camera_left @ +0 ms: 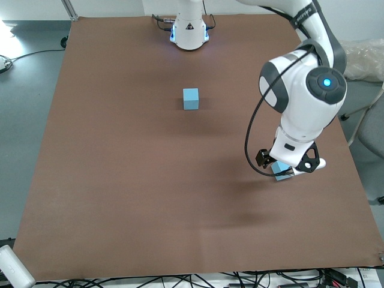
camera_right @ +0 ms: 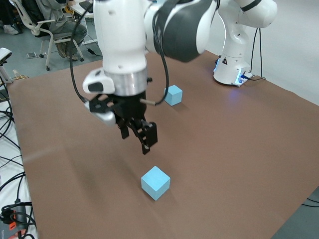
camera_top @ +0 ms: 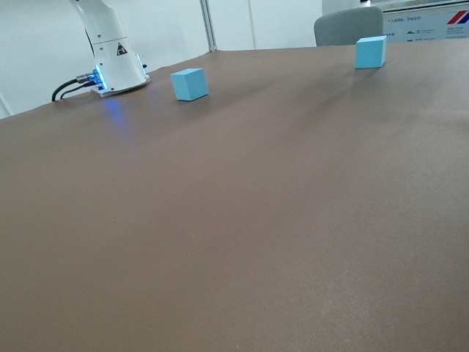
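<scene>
Two light blue cubes rest on the brown table (camera_left: 150, 180). One cube (camera_left: 191, 99) (camera_top: 189, 84) (camera_right: 174, 94) sits near my arm's base. The second cube (camera_left: 279, 171) (camera_top: 370, 52) (camera_right: 155, 182) is partly hidden behind my gripper in the left view. In the right view my black gripper (camera_right: 146, 139) hangs above and a little behind that cube, apart from it, with no cube in it. How far its fingers stand apart is too unclear to judge.
My own white base (camera_left: 189, 33) stands at the table's far end with cables. Cables crowd the near edge in the left view, and a grey chair (camera_left: 375, 129) stands beside the table. Most of the tabletop is clear.
</scene>
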